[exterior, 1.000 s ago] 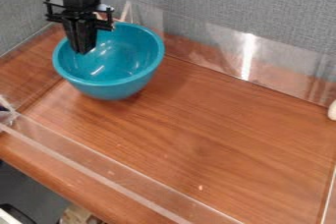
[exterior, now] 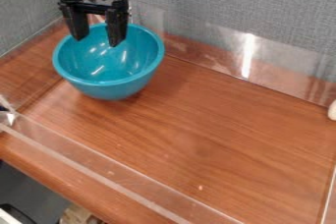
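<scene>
A large turquoise bowl (exterior: 118, 76) sits on the wooden table at the left, near the back corner. The black gripper (exterior: 96, 33) hangs over the bowl's back half, its two dark fingers spread apart and pointing down at the rim's height, nothing seen between them. The bowl's interior looks empty where visible.
The wooden surface (exterior: 210, 140) to the right of the bowl is clear. Clear plastic edging runs along the back and front. Grey padded walls stand behind. A small white object (exterior: 331, 110) shows at the right edge.
The gripper has risen a little and its fingers stand wider apart than a second ago, when they were close together. The bowl looks unmoved.
</scene>
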